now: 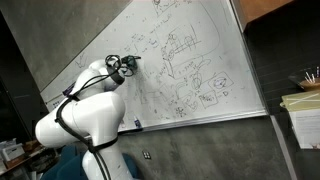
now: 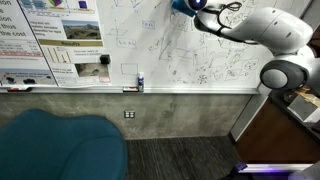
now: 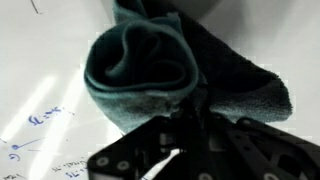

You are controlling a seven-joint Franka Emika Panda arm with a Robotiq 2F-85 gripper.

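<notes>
A dark teal cloth (image 3: 150, 75), rolled and folded, is pinched in my gripper, which is shut on it. The wrist view shows the cloth close in front of the whiteboard (image 3: 35, 85); whether it presses on the surface I cannot tell. Exterior view 1 has the gripper (image 1: 124, 66) at the board's left part, beside black marker drawings (image 1: 185, 45). In exterior view 2 the arm (image 2: 265, 35) reaches in from the right, with a bit of the teal cloth (image 2: 183, 6) at the top edge.
A marker tray (image 2: 200, 93) runs under the board, bearing a small bottle (image 2: 141, 79) and an eraser (image 2: 130, 89). Posters (image 2: 75, 55) cover the board's left part in exterior view 2. A teal chair (image 2: 60, 140) stands below. Open floor (image 2: 170, 150) lies beside it.
</notes>
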